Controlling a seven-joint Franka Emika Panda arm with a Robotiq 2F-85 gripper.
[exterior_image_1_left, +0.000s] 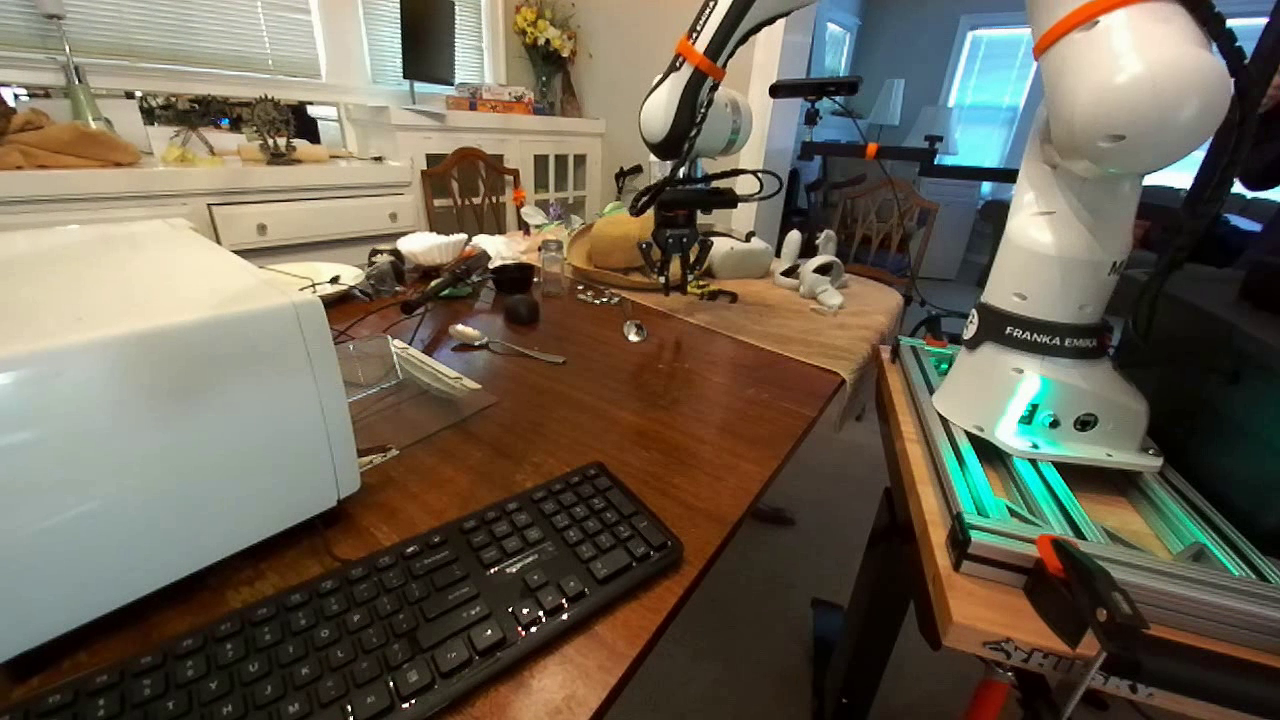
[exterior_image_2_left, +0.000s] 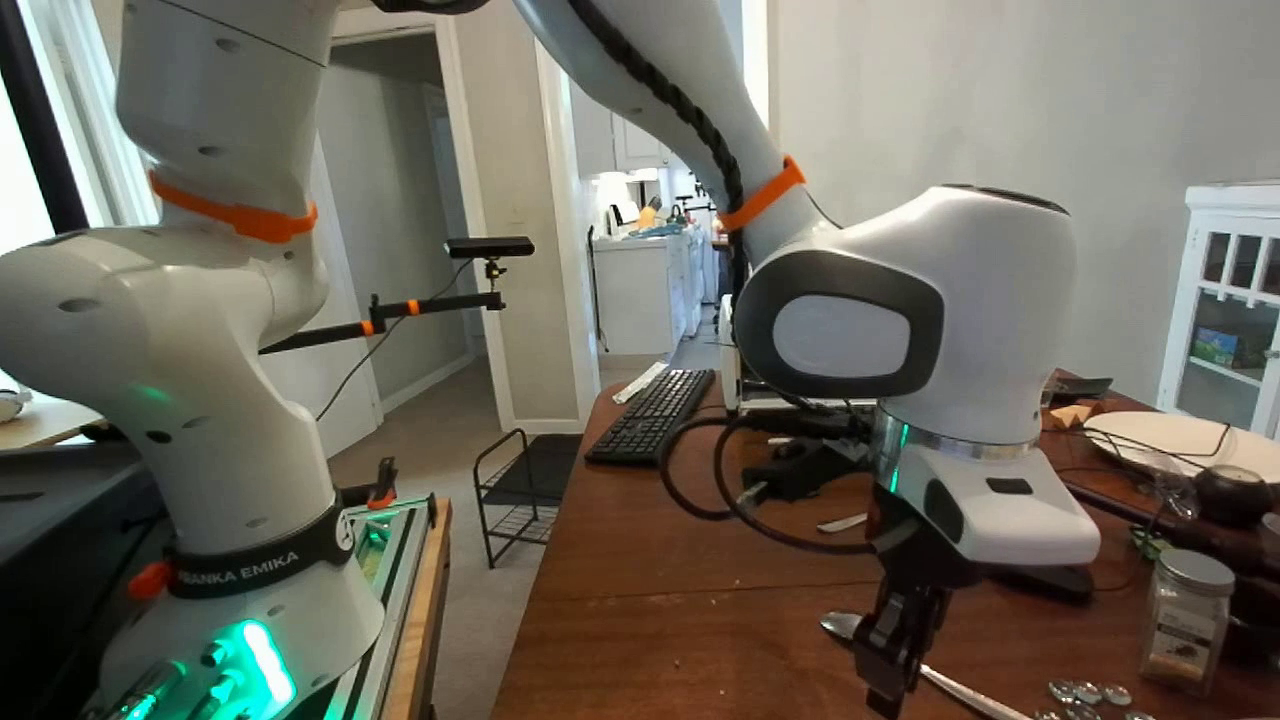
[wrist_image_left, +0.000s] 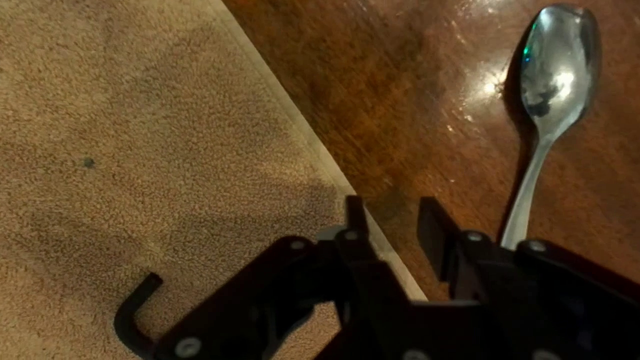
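A metal spoon (wrist_image_left: 561, 72) lies on the brown wooden table (wrist_image_left: 384, 54), bowl away from the gripper, at the right of the wrist view. The end of its handle is hidden behind the right finger. My gripper is part open, with an empty gap between its fingers, above the border of table and tan cloth (wrist_image_left: 150, 120). In exterior view 1 the gripper (exterior_image_1_left: 678, 286) is at the far end of the table, just beyond and right of the spoon (exterior_image_1_left: 635, 330). Exterior view 2 has the spoon's bowl (exterior_image_2_left: 842, 624) beside the dark fingers.
Another spoon (exterior_image_1_left: 522, 350) with something white at its end lies further left. A black bent rod (wrist_image_left: 135, 312) rests on the cloth. Around the far end are a jar (exterior_image_1_left: 552, 266), a straw hat (exterior_image_1_left: 618, 244) and glass pebbles (exterior_image_1_left: 596, 294). A keyboard (exterior_image_1_left: 480, 588) lies nearer; the table between is clear.
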